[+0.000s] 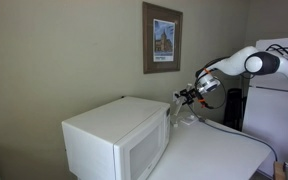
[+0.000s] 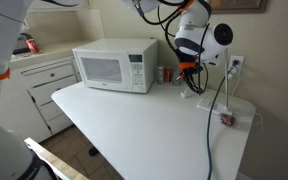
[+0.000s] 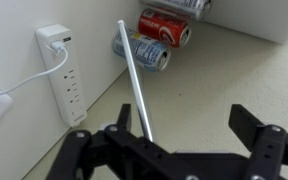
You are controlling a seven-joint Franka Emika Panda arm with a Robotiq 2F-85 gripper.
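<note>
My gripper stands open over the table, its two dark fingers wide apart in the wrist view. A slim white rod [image 3: 133, 70] rises beside the left finger, its lower end partly hidden by it. I cannot tell what the rod belongs to, and no contact with it shows. Exterior view 1 has the gripper [image 1: 189, 97] at the far end of the table, close to the wall. From the other side, in exterior view 2, the gripper [image 2: 189, 80] is low beside the microwave [image 2: 116, 65], too small there for its fingers to be made out.
Several drink cans, one a red can [image 3: 164, 27], lie near the wall. A white power strip [image 3: 68, 82] with a plugged-in cable is close on the left. A framed picture [image 1: 162, 38] hangs above. The white tabletop [image 2: 134, 125] is mostly clear.
</note>
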